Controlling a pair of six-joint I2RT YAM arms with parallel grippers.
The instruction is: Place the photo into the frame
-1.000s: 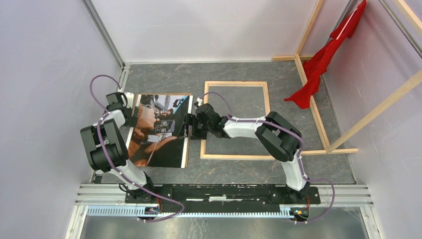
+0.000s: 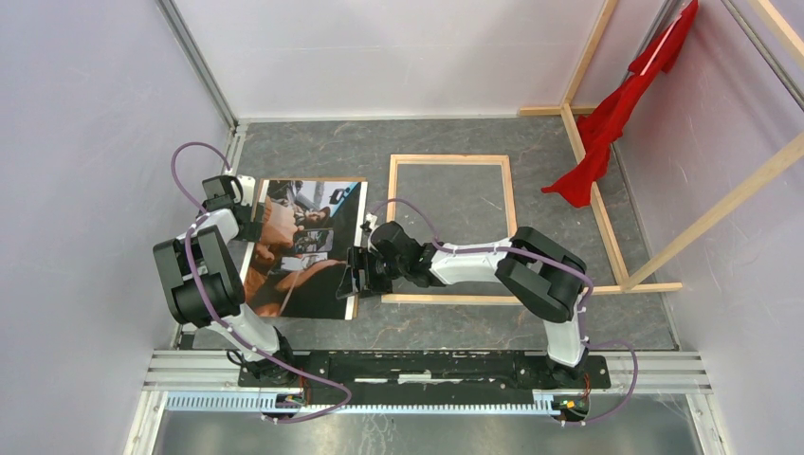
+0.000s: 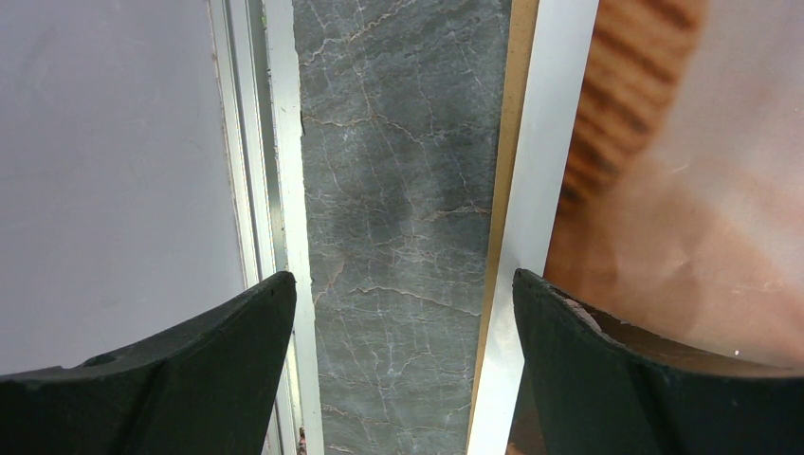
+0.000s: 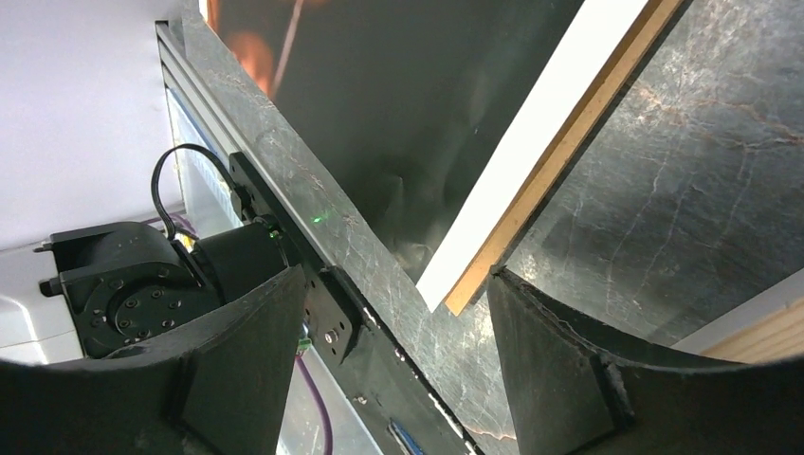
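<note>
The photo (image 2: 327, 284), a dark print with white side margins, lies flat at the left on a slightly larger brown backing (image 4: 531, 204). To its right, the empty wooden frame (image 2: 455, 159) rests on the floor. My left gripper is open at the photo's left side; one fingertip (image 3: 540, 294) overlaps the white margin in view, and bare floor shows between the fingers. My right gripper hovers open near the photo's front right corner, with that corner visible between and just beyond its fingers. Contact with the photo cannot be told.
A red cloth (image 2: 607, 133) hangs over a wooden stand (image 2: 654, 288) at the right. White walls enclose the workspace. Close beside the left gripper runs a wall rail (image 3: 251, 142). Bare grey floor (image 2: 398, 332) lies in front of the photo and frame.
My right gripper has travelled toward the front along the photo's right edge and slightly left. The left arm, photo and frame have stayed in place.
</note>
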